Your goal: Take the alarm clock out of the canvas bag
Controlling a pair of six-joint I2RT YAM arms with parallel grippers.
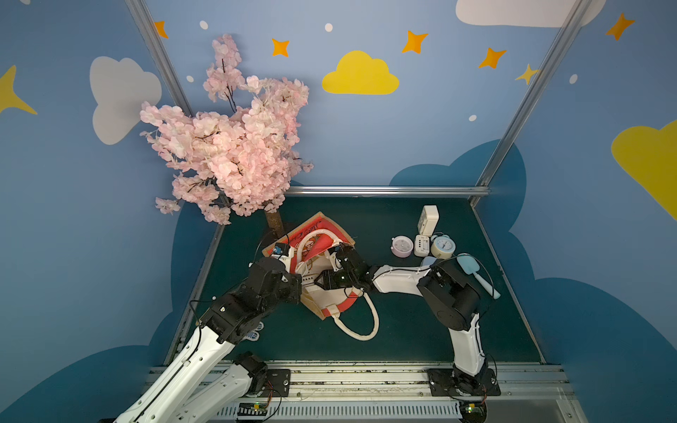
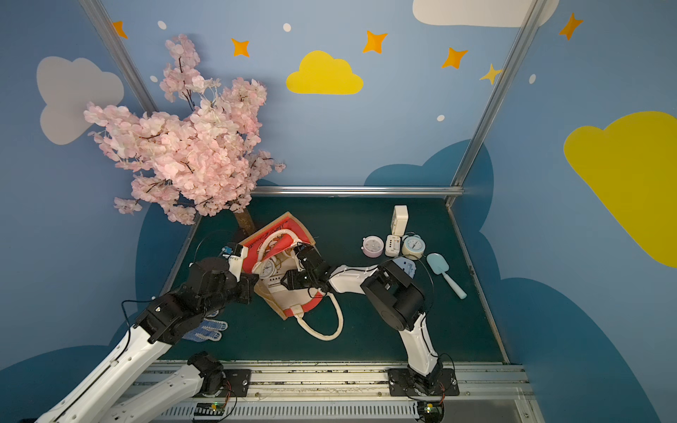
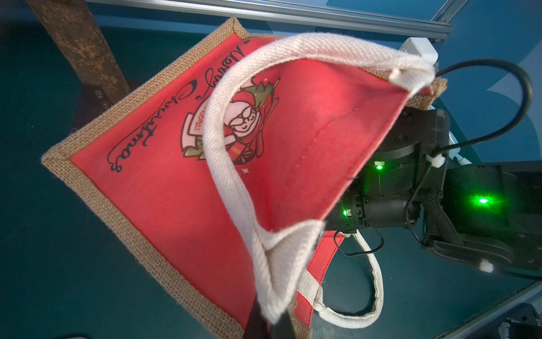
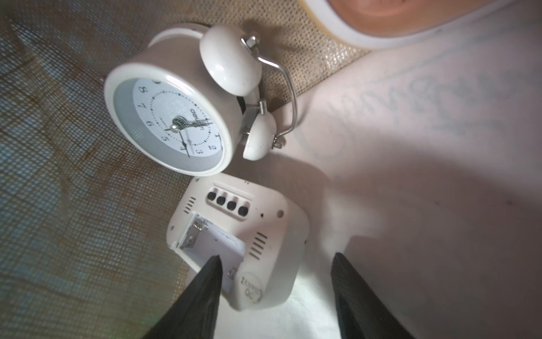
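The canvas bag lies open, red with burlap trim and white rope handles. My left gripper is shut at its upper edge by a handle end; what is between the fingers is unclear. My right gripper reaches inside, fingers apart with nothing held. In the right wrist view, a white twin-bell alarm clock lies in the bag, above a white digital clock with an open battery compartment, which sits just beyond my right fingertips.
Several clocks stand right of the bag, with a blue scoop. The blossom tree stands behind left; blue patterned gloves lie front left. Table is clear at front centre-right.
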